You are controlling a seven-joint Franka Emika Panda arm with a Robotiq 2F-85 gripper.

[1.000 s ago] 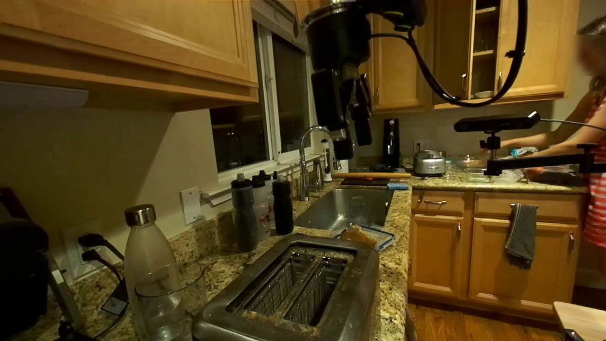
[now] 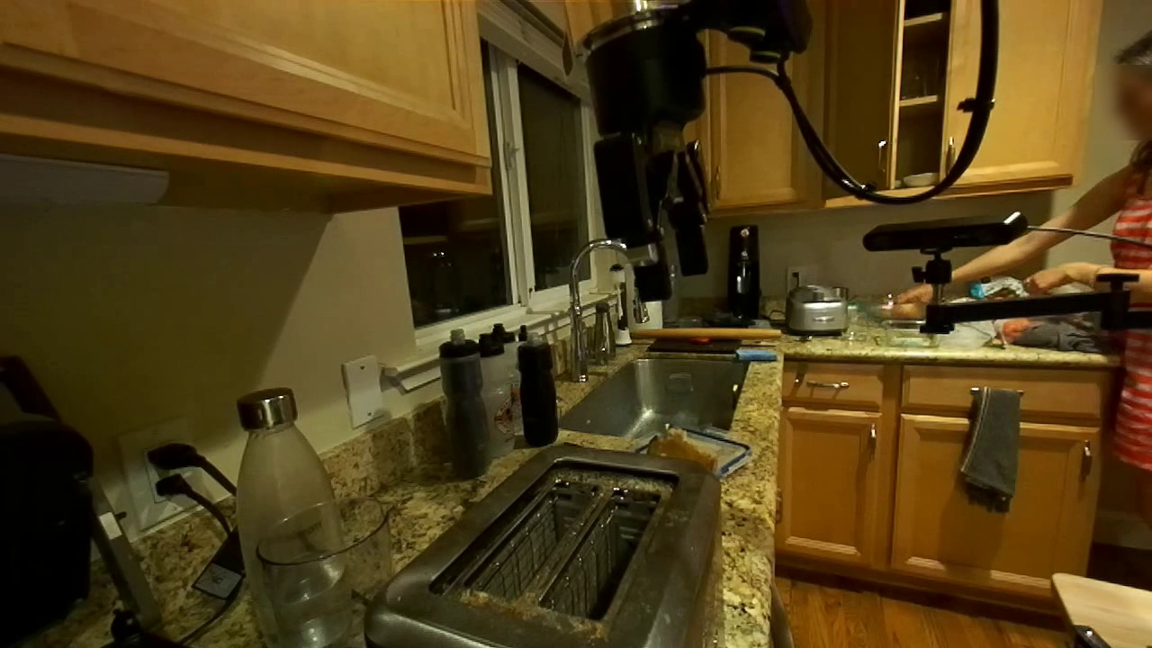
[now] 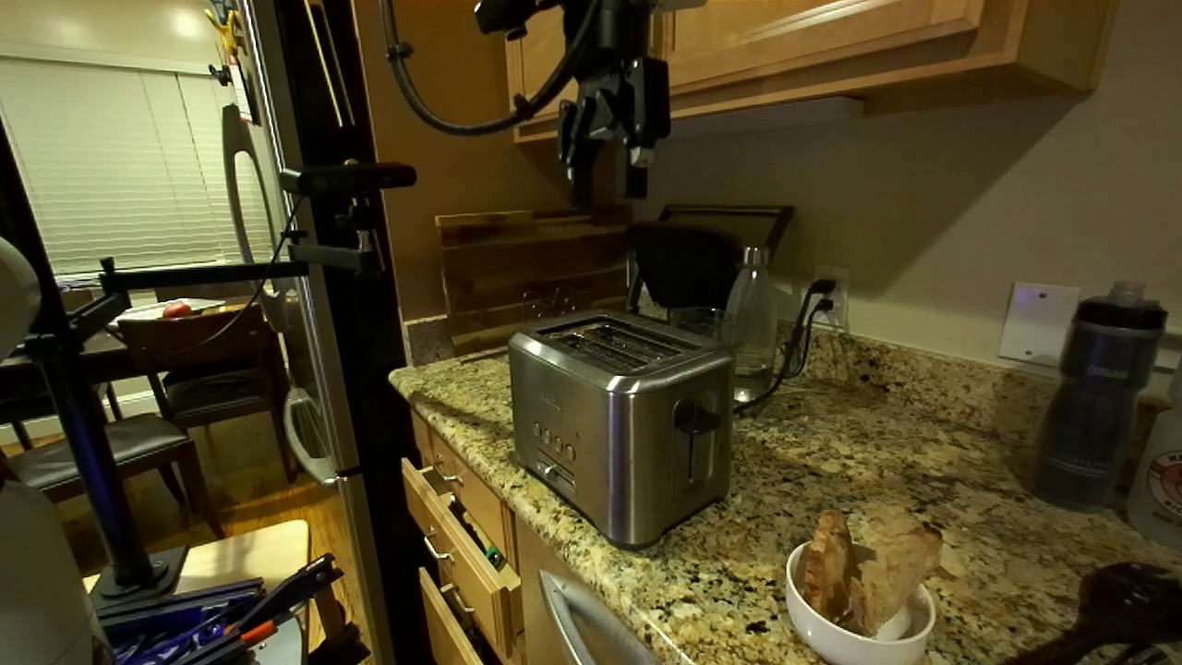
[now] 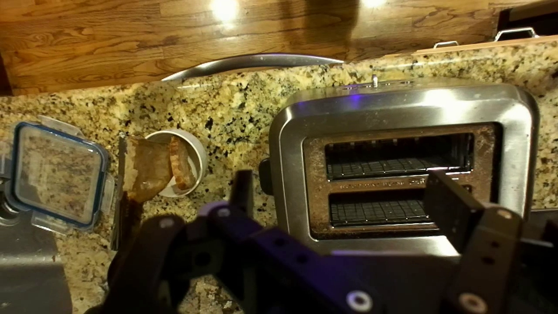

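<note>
A steel two-slot toaster [image 3: 621,427] stands on the granite counter, and both its slots look empty in the wrist view. Beside its lever end sits a white bowl [image 3: 862,641] with two slices of bread [image 3: 875,565] standing up in it. My gripper hangs high above the counter, pointing down. Its fingers [image 4: 452,212] are spread wide with nothing between them. In the wrist view one finger overlaps the toaster [image 4: 403,115] and the other shows over the counter between toaster and bowl [image 4: 201,157].
A clear lid with a blue seal [image 4: 57,175] lies near the sink [image 2: 686,394]. Bottles [image 2: 464,405] line the wall, and a glass bottle [image 2: 283,475] and a tumbler [image 2: 324,572] stand close behind the toaster. A person [image 2: 1134,248] works at the far counter.
The person at the far counter has shifted their head and arms. My arm, the toaster and the bread look unmoved.
</note>
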